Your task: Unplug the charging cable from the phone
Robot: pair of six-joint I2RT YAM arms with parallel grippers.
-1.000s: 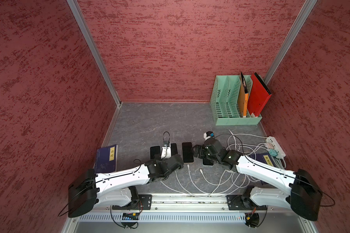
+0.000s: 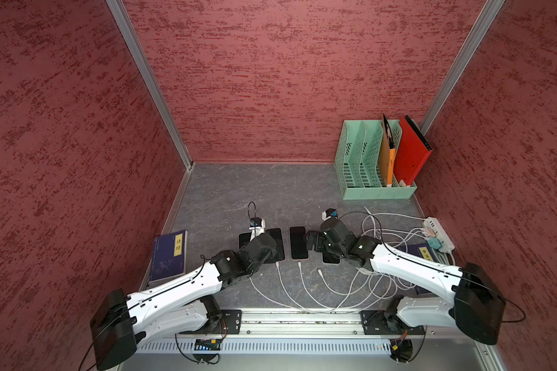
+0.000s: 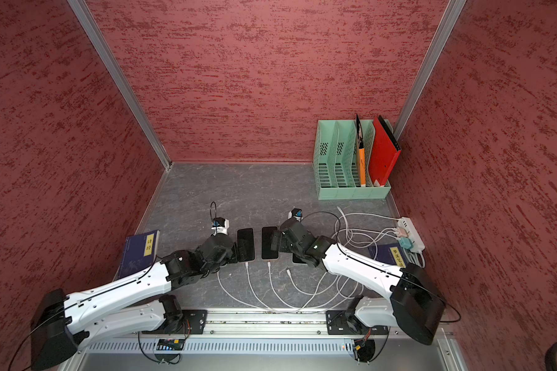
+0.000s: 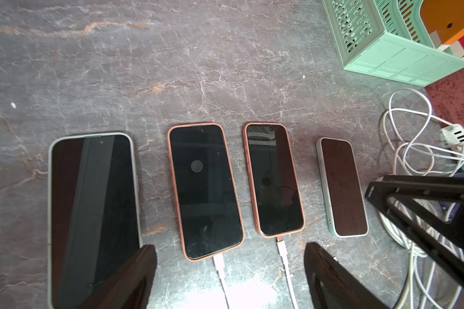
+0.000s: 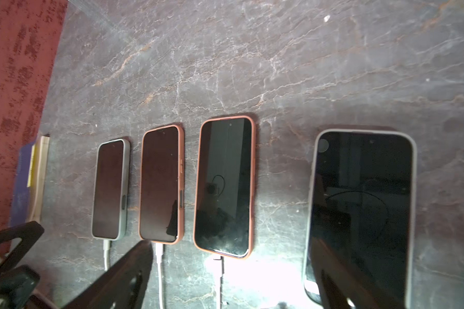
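Four phones lie face up in a row, so several screens show. The right-end phone [image 4: 344, 188] has a pale case and no cable at its bottom edge in the left wrist view. A loose white cable end [image 2: 320, 272] rests on the table below it. The two orange-cased phones [image 4: 205, 190] [image 4: 274, 180] and the left-end phone [image 5: 110, 188] each have a white cable [image 5: 159, 260] at the bottom edge. Above the phones, my left gripper and right gripper are part open, their fingers apart and holding nothing.
Tangled white cables lead to a power strip [image 2: 439, 233] at the right. A green file rack [image 2: 377, 193] stands at the back right. Blue books [image 2: 168, 254] lie at the left. Behind the phones the table [image 2: 260, 182] is clear.
My left arm has moved left since one second ago, uncovering more of the second phone. The right arm has shifted only slightly. The phones and loose cable end stay in place.
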